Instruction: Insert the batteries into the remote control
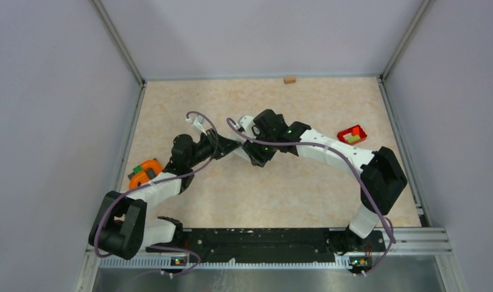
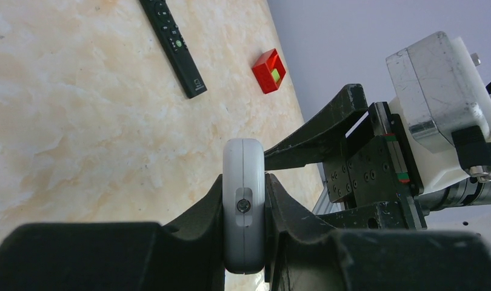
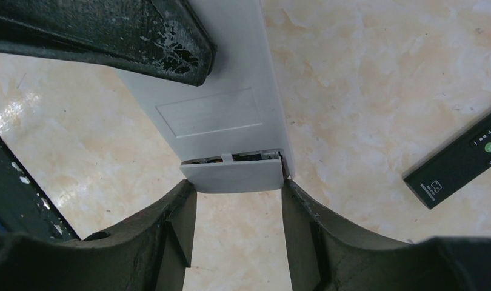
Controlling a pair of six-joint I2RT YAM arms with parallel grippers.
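My left gripper (image 1: 227, 146) is shut on a white device (image 2: 243, 236), seen end-on in the left wrist view and held above the table. In the right wrist view its flat white face (image 3: 219, 115) has a narrow opening with dark insides along the lower end, behind a white flap-like piece (image 3: 234, 177). My right gripper has one fingertip at each end of that piece, part open around it; whether it grips firmly I cannot tell. A black remote lies on the table, also in the right wrist view (image 3: 443, 171). No batteries are clearly visible.
A red box (image 1: 352, 135) with green inside sits at the right of the table (image 1: 262, 201). An orange object (image 1: 148, 173) lies at the left, a small tan block (image 1: 290, 79) at the back. The front of the table is clear.
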